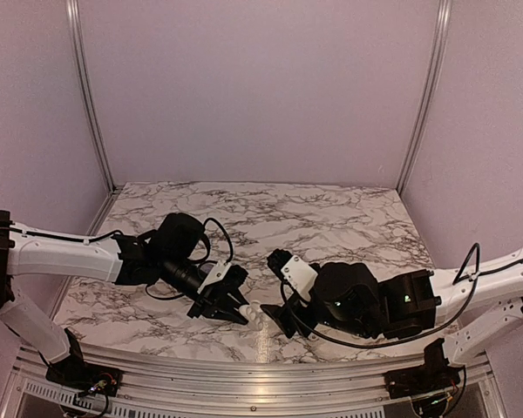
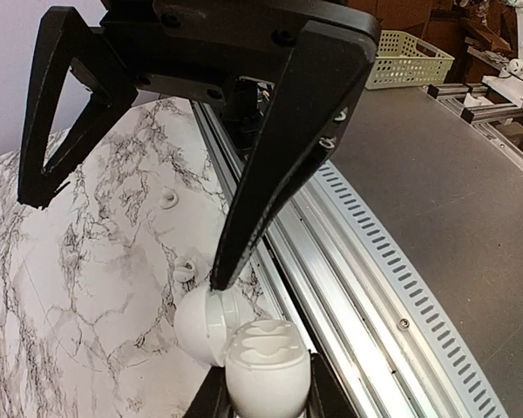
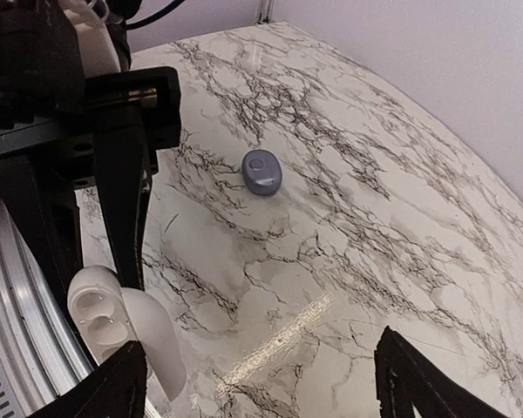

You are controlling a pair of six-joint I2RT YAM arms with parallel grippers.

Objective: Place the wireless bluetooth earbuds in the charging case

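The white charging case [image 3: 105, 318], lid open and with two hollows showing, is held in my left gripper [image 1: 242, 309], which is shut on it near the table's front edge. My right gripper [image 1: 275, 315] is open just to the right of the case; in the left wrist view one of its black fingers reaches down beside the lid. Small white earbuds [image 2: 183, 270] lie on the marble table in the left wrist view, one nearer, another farther back [image 2: 167, 198]. Whether any earbud sits in the case is not clear.
A grey-blue rounded object [image 3: 261, 171] lies on the table [image 3: 349, 226] in the right wrist view. The back of the table is clear in the top view. A metal rail [image 1: 261, 379] runs along the front edge, with floor beyond it.
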